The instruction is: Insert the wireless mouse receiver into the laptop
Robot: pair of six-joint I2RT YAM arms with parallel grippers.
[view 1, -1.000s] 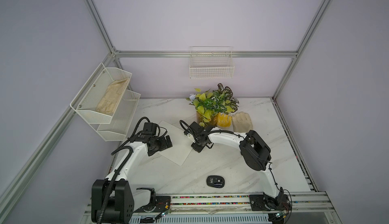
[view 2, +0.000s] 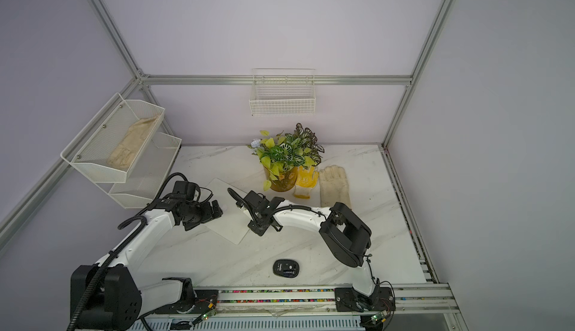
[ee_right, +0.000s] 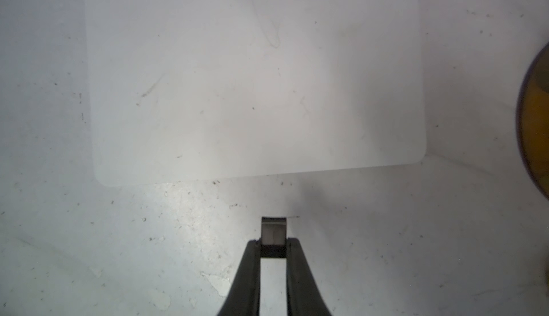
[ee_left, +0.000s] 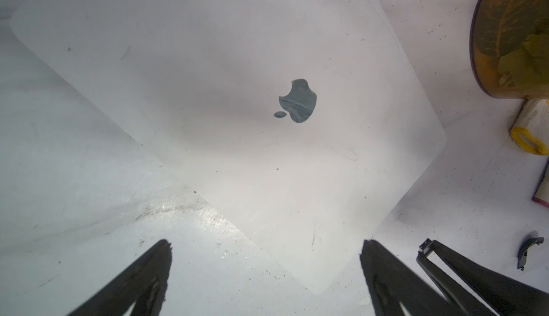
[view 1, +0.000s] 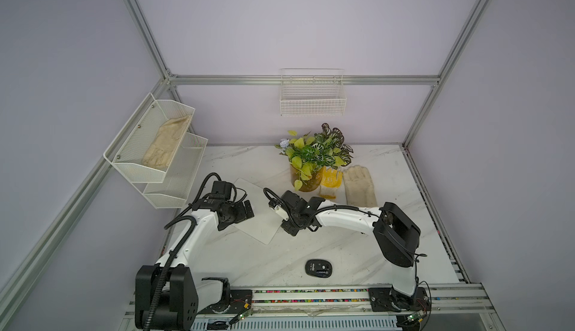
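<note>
A closed silver laptop [view 1: 259, 228] with an apple logo lies flat on the marble table, seen in part in the left wrist view [ee_left: 240, 133]. My left gripper is open above it, with nothing between its fingers. My right gripper is shut on a small dark receiver [ee_right: 273, 230], just beyond the laptop's short edge in its wrist view; in the top views it sits at the laptop's right side. The black mouse [view 1: 318, 267] lies near the table's front, with its underside detail too small to tell. The laptop's ports are not visible.
A potted plant [view 1: 305, 175] stands behind the right gripper, beside a yellow glove [view 1: 331, 181] and a beige glove [view 1: 359, 184]. White mesh baskets [view 1: 154, 175] hang at the left wall. The table's front middle is clear apart from the mouse.
My right arm has shifted toward the front, its elbow also to the right, uncovering more of the gloves. The left arm and the mouse are unmoved.
</note>
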